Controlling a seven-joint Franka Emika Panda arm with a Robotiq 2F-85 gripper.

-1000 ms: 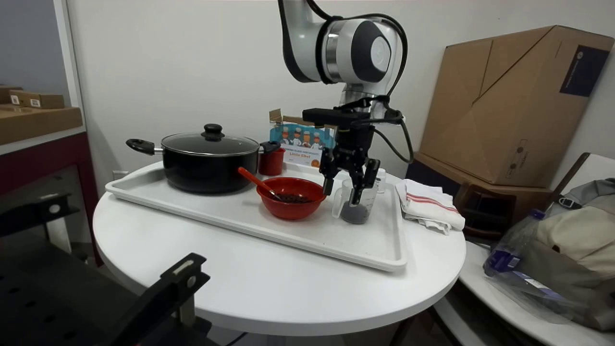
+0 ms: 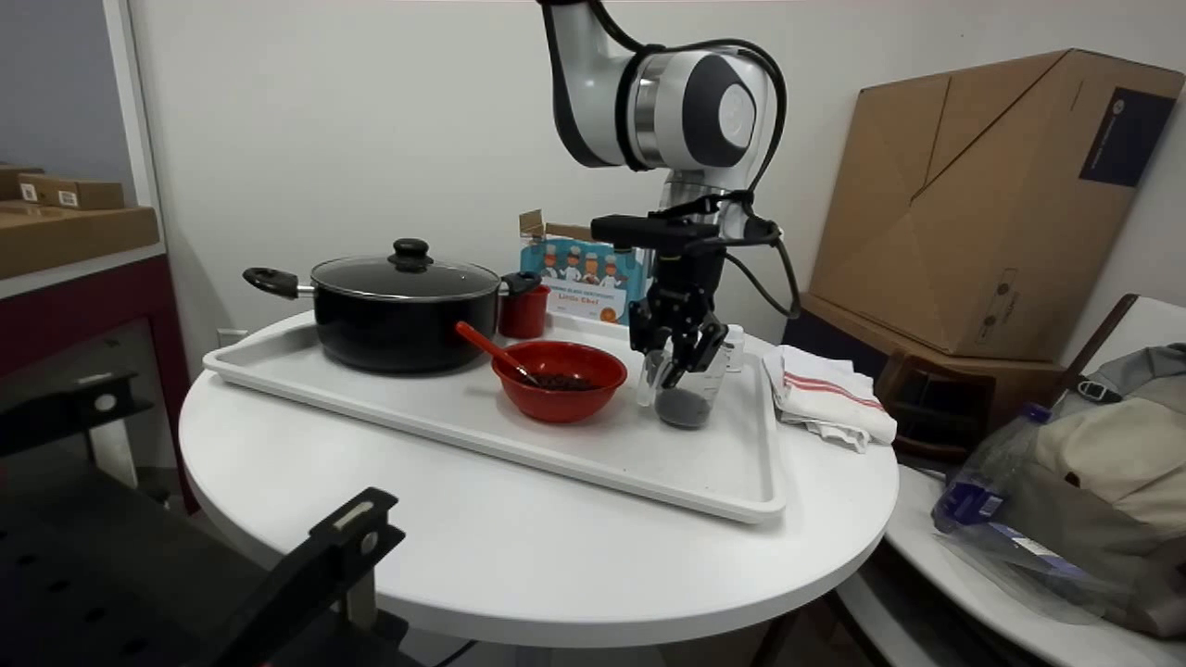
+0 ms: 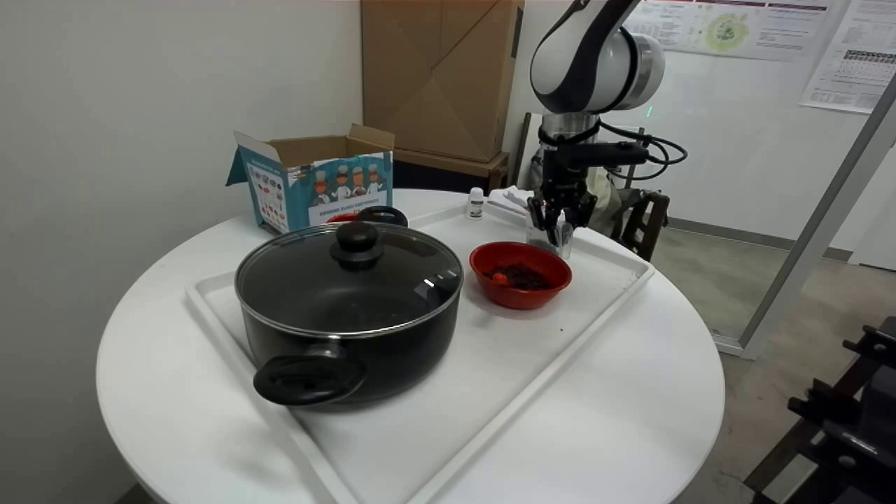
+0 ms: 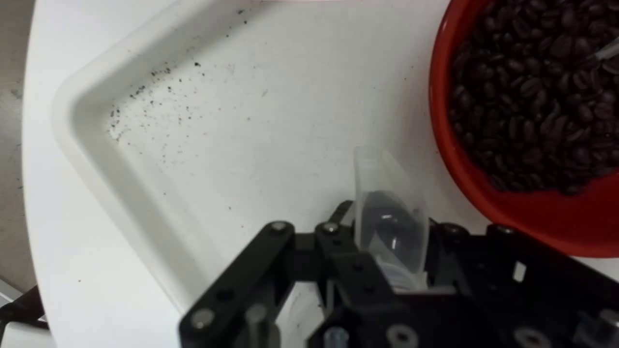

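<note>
A clear measuring cup [image 2: 685,407] with dark contents at its bottom stands upright on the white tray [image 2: 445,421], just right of the red bowl [image 2: 561,398]. From above, my gripper [image 2: 673,346] is shut on the cup at its handle side. The wrist view shows the clear plastic of the cup [image 4: 390,223] between the two dark fingers; much of the cup is hidden under the gripper. Dark beans [image 4: 534,104] lie in the bowl, and a red-handled spoon [image 2: 489,343] leans on its rim.
A black lidded pot [image 2: 406,322] fills the tray's left end, with a red cup [image 2: 524,313] behind it. Toward the back are a blue box [image 2: 589,272] and a small white bottle [image 3: 475,204]. A folded towel [image 2: 828,396] lies at right. Dark crumbs dot one tray corner.
The fingers stood apart around the cup's handle side a second ago and have since closed together. The gripper has shifted slightly downward and right; cup and bowl remain in nearly the same places.
</note>
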